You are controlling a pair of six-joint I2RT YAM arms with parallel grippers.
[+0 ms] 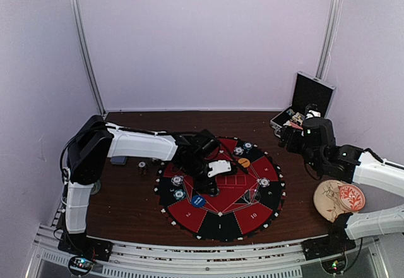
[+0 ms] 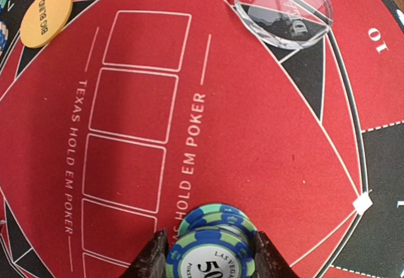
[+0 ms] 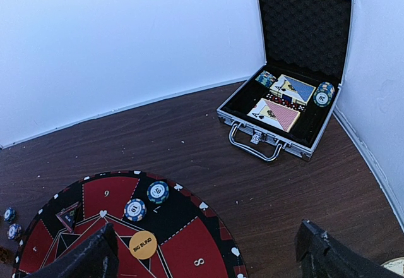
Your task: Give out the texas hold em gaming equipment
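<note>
Over the middle of the round red-and-black poker mat (image 1: 221, 223) my left gripper is shut on blue-and-green poker chips (image 2: 211, 262), the upper one marked 50. Another chip edge shows just behind that one; whether the chips touch the mat I cannot tell. Around them on the mat lie the yellow big blind button (image 2: 46, 17), the clear dealer disc (image 2: 284, 3) and a blue button (image 1: 198, 200). Chips (image 3: 135, 210) sit in pairs near the mat's rim. My right gripper hangs open and empty at the right, before the case.
An open metal case (image 3: 303, 142) at the back right holds card decks (image 3: 274, 114), dice and chips. Round coasters (image 1: 327, 197) lie at the right. More chips (image 1: 142, 166) stand left of the mat. Bare wood lies behind the mat.
</note>
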